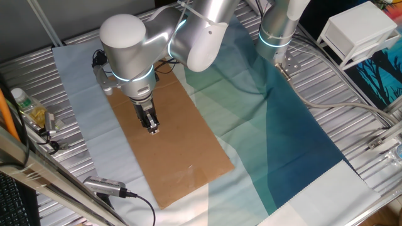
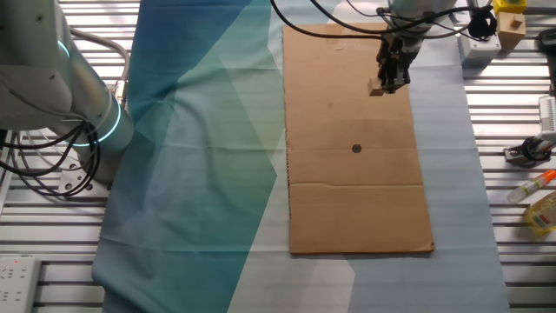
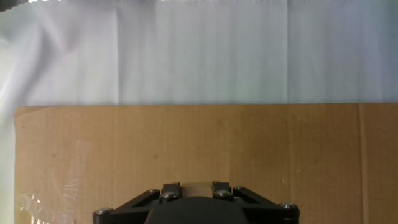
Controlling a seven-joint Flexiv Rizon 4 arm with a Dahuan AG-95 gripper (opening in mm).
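A small wooden block (image 2: 375,87) shows at the tips of my gripper (image 2: 393,85) in exterior view 2. The wrist view has the top of the same pale block (image 3: 197,190) between the two black fingers, which are shut on it. Below lies a flat brown cardboard sheet (image 1: 182,154); whether the block touches it, I cannot tell. From exterior view 1 the gripper (image 1: 152,130) points down over the cardboard's middle. A dark round spot (image 2: 356,149) marks the cardboard, off to one side of the gripper.
A blue, green and white cloth (image 1: 245,132) spreads under the cardboard over a slatted metal table. Beside the cloth are a grey camera-like device (image 1: 105,186) with a cable, and bottles (image 2: 540,213). Most of the cardboard and cloth is clear.
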